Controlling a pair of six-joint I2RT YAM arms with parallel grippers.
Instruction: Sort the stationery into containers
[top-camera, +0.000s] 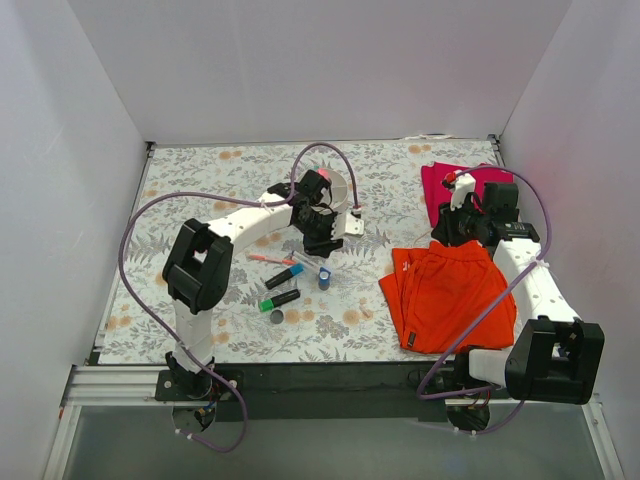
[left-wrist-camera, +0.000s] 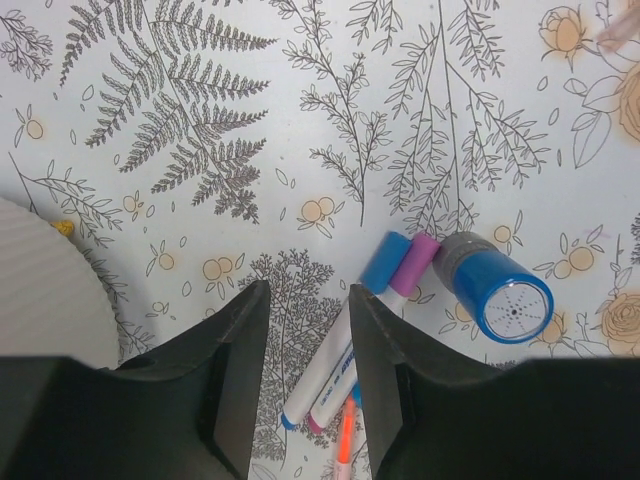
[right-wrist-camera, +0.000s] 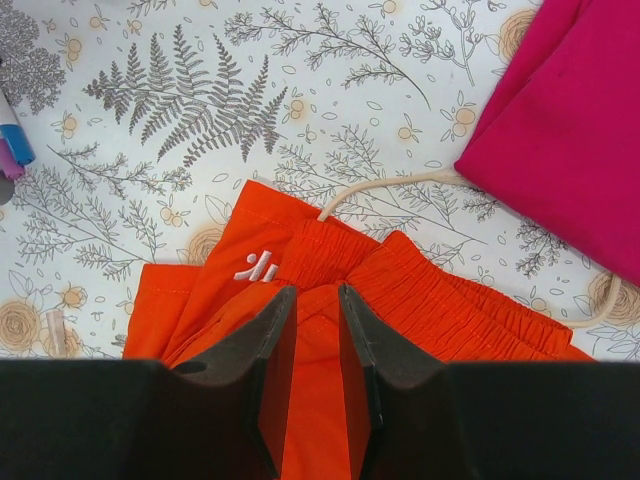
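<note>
My left gripper is part open over the table, with nothing held between its fingers. In the left wrist view, a blue-capped white marker (left-wrist-camera: 325, 360) and a purple-capped marker (left-wrist-camera: 350, 372) lie side by side partly behind its right finger. Beside them is a grey and blue cylinder (left-wrist-camera: 500, 292), and an orange pen (left-wrist-camera: 345, 440) pokes out below. Its white container (left-wrist-camera: 45, 280) shows at the left edge. Over the orange cloth, my right gripper stands part open and empty.
In the top view, a blue-tipped black marker (top-camera: 284, 277), a green-tipped one (top-camera: 279, 299) and a grey round piece (top-camera: 276, 316) lie left of centre. Orange clothing (top-camera: 450, 300) and magenta cloth (top-camera: 437, 190) cover the right. A cord (right-wrist-camera: 400, 181) emerges from the orange cloth.
</note>
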